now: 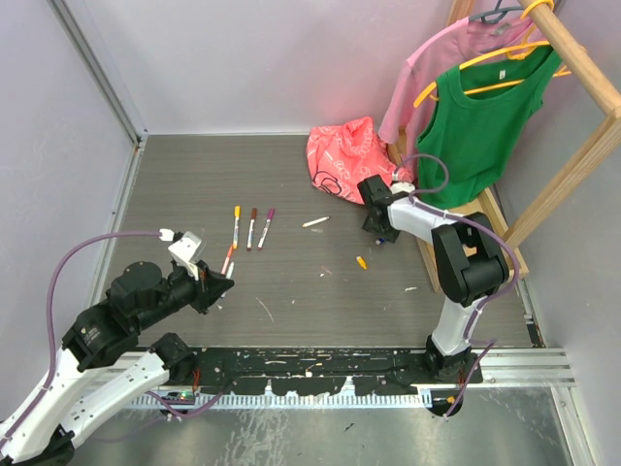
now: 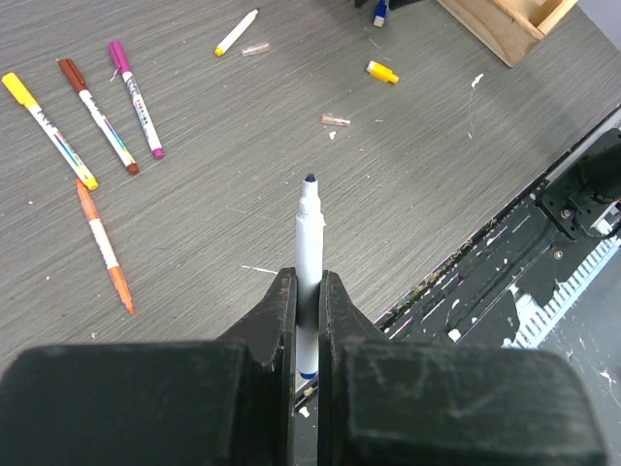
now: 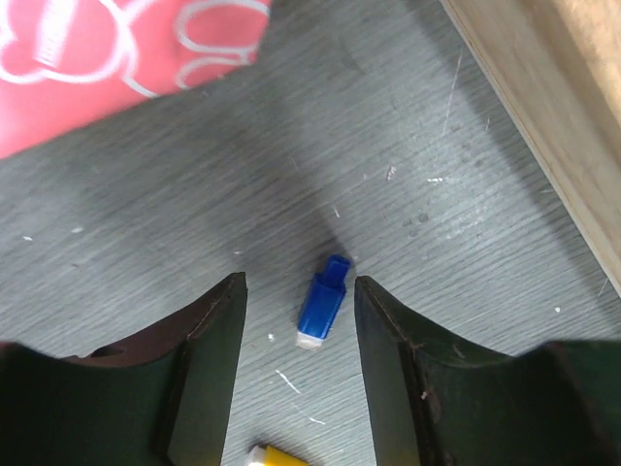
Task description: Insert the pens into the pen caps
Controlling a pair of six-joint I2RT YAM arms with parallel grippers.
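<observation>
In the left wrist view my left gripper is shut on an upright white pen with a dark tip. My right gripper is part open over a blue cap lying on the floor between its fingers, not visibly held. A yellow cap lies nearby. Yellow, brown, purple and orange pens lie on the left, and a yellow-tipped white pen farther back.
A pink bag and a wooden clothes rack with hanging garments border the right side and back right. The middle of the grey floor is fairly clear apart from small scraps.
</observation>
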